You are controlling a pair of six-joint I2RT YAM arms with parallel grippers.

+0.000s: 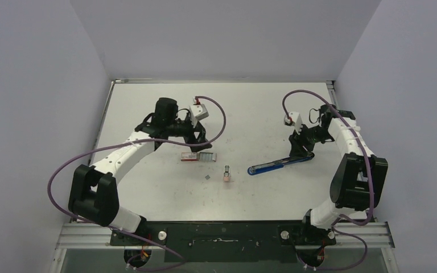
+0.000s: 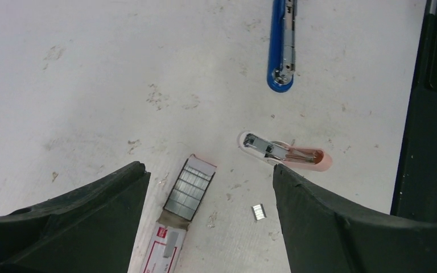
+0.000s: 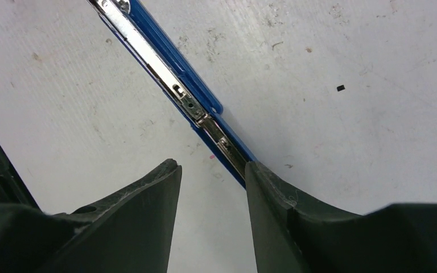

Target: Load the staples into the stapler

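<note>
The blue stapler (image 1: 267, 167) lies unfolded on the table, its metal channel (image 3: 168, 77) facing up in the right wrist view. Over its right-hand part hovers my right gripper, fingers apart and nothing between them; one finger hides the stapler's far end. My left gripper stands open and empty above the staple box. That box (image 2: 162, 249) has its tray slid out, with rows of staples (image 2: 190, 190) showing. A short loose piece of staples (image 2: 259, 212) rests on the table beside it.
A small pink and clear stapler-like tool (image 2: 317, 159) lies mid-table between the staple box and the blue stapler. Free white table (image 1: 244, 114) spreads behind these things. A dark front edge (image 1: 227, 239) borders the table.
</note>
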